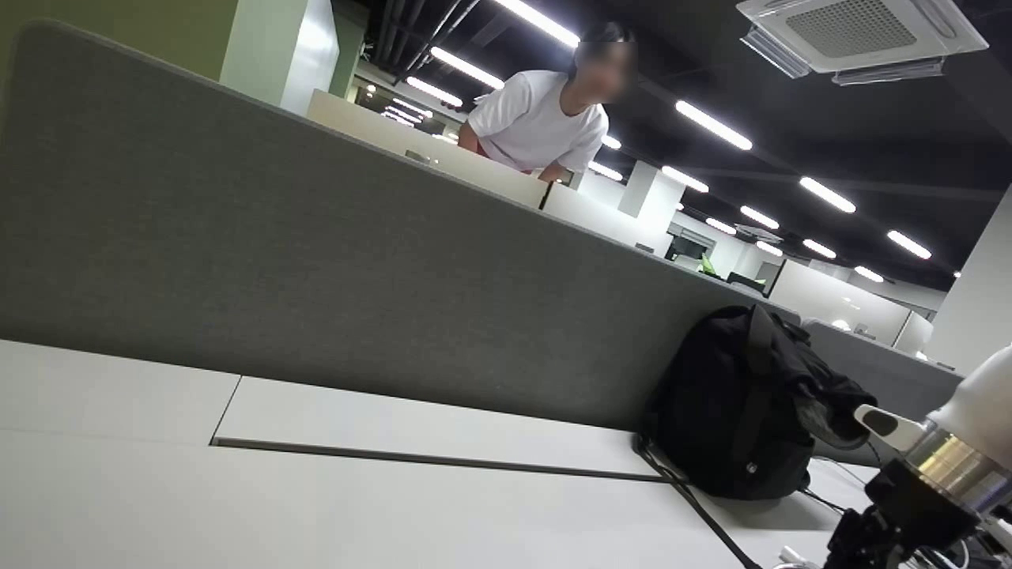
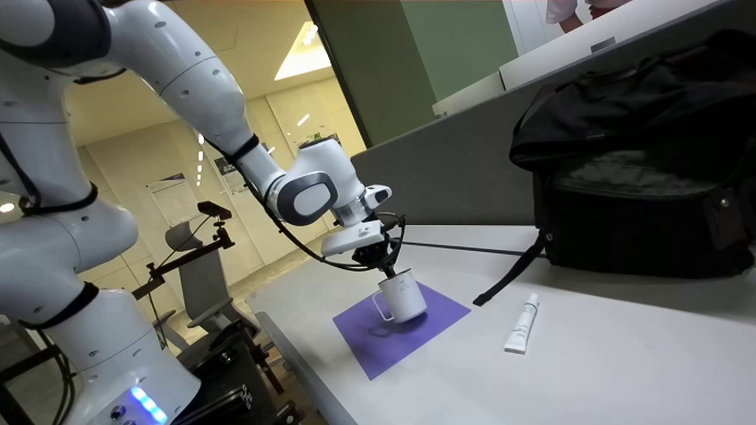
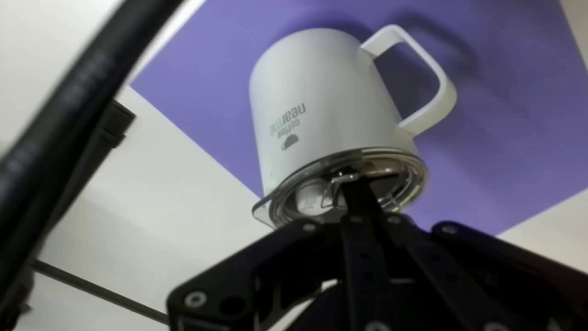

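A white mug (image 2: 403, 297) with a side handle hangs from my gripper just above a purple sheet (image 2: 368, 354) on the white table. In the wrist view the mug (image 3: 325, 105) shows dark lettering and a clear lid (image 3: 394, 165) with a small loop-like tab. My gripper is shut, its black fingertips down at the lid, overlapping the tab area. The fingers hold the mug by the tab, but their exact contact with the tab is hidden. From the side, the gripper (image 2: 389, 272) comes down over the mug's mouth.
A white tube (image 2: 522, 326) lies right of the sheet. Farther back, a black backpack (image 2: 638, 205) rests against the grey partition (image 2: 453, 170), its strap trailing on the table. The front right of the table is clear. A person (image 1: 541, 118) is behind the partition.
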